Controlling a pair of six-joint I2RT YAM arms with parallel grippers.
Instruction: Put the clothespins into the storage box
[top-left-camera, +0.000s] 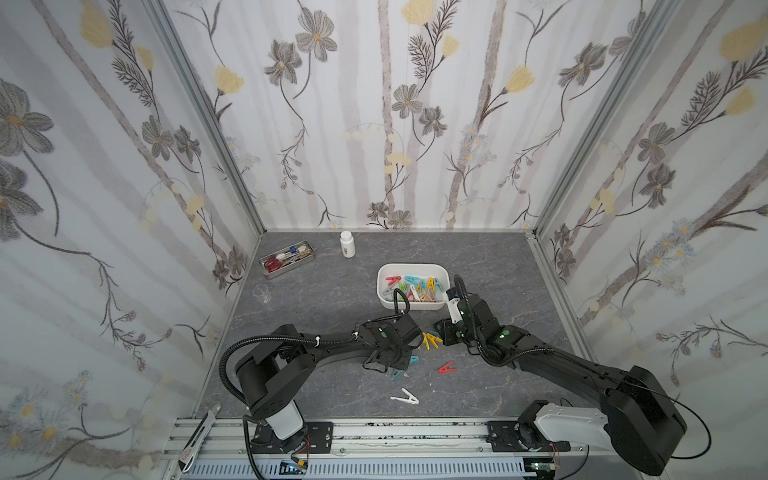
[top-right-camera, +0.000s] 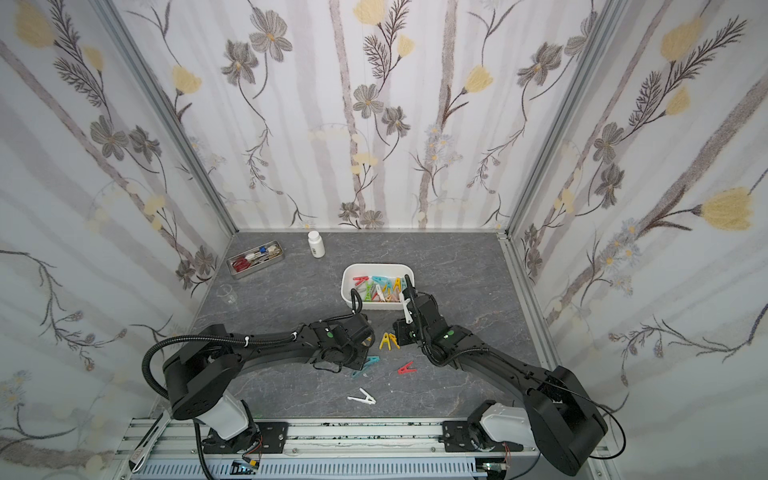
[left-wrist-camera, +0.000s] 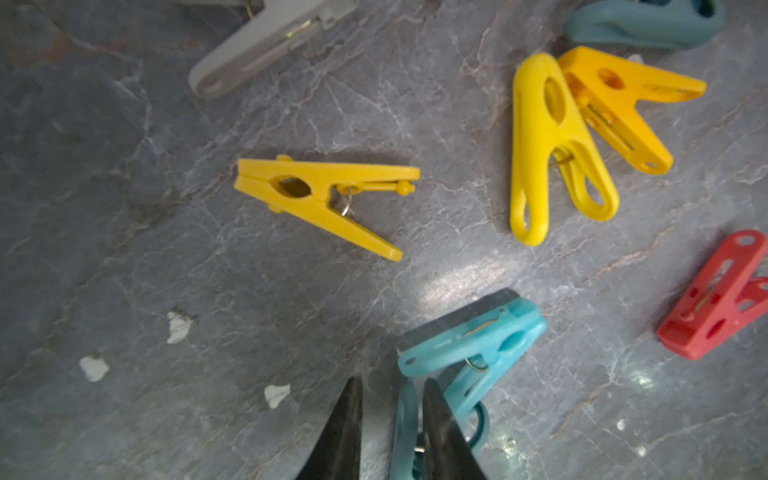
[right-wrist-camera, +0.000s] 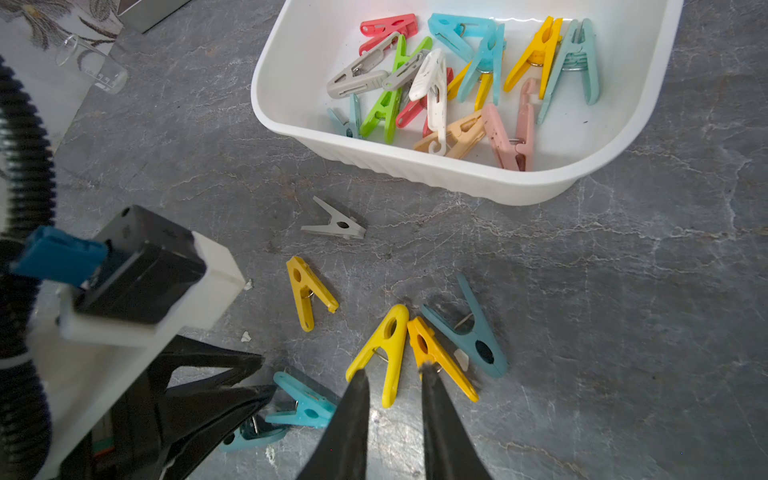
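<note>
In the left wrist view, my left gripper is part open above two teal clothespins; a leg of the darker one (left-wrist-camera: 407, 424) shows between its fingers, not visibly gripped. The lighter turquoise clothespin (left-wrist-camera: 472, 344) lies against it, just ahead of the fingertips. My right gripper, also part open, hovers over a yellow clothespin (right-wrist-camera: 390, 340) and an orange-yellow one (right-wrist-camera: 442, 360), with nothing held. A blue-grey clothespin (right-wrist-camera: 480, 336) touches that pair. Farther off lie another yellow clothespin (right-wrist-camera: 304, 280) and a grey one (right-wrist-camera: 342, 226). The white storage box (right-wrist-camera: 416, 169) contains several clothespins.
Near the front edge lies a white clothespin (top-left-camera: 406, 397), with a red one (top-left-camera: 446, 368) farther back. At the back left are a metal tray (top-left-camera: 276, 270) and a white bottle (top-left-camera: 347, 245). Both grippers are close together in front of the box.
</note>
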